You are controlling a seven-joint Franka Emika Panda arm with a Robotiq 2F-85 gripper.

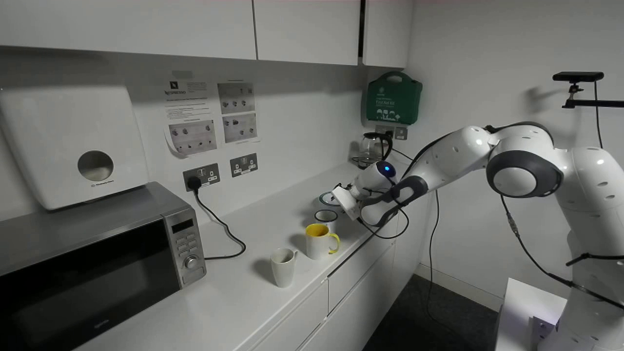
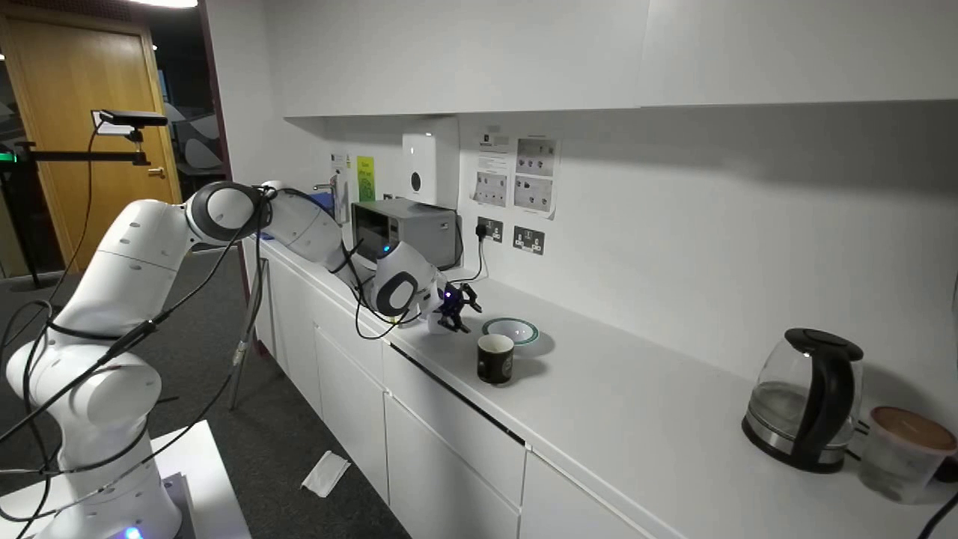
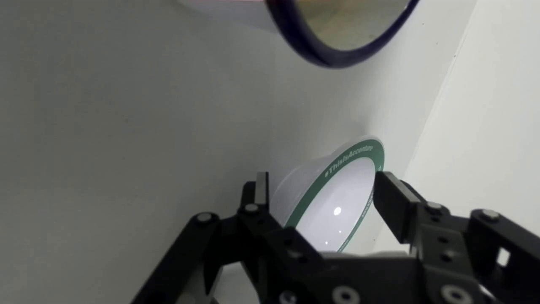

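Observation:
In the wrist view my gripper is open, its two black fingertips well apart with nothing held. Beyond the gap stands a white bowl (image 3: 336, 207) with a green printed rim; exterior view 2 shows the same bowl (image 2: 510, 329) on the counter just past my gripper (image 2: 467, 310). A black mug (image 2: 495, 359) stands beside the bowl, nearer the counter's front edge. At the top of the wrist view a dark-rimmed mug (image 3: 334, 61) is cut off by the frame. Exterior view 1 hides the fingers behind the hand.
In exterior view 1 a dark-rimmed white mug (image 1: 325, 217), a yellow-lined mug (image 1: 319, 244) and a plain white mug (image 1: 283, 270) stand in a row towards the microwave (image 1: 190, 234). A kettle (image 2: 799, 404) is farther along; the counter (image 2: 629, 409) before it is clear.

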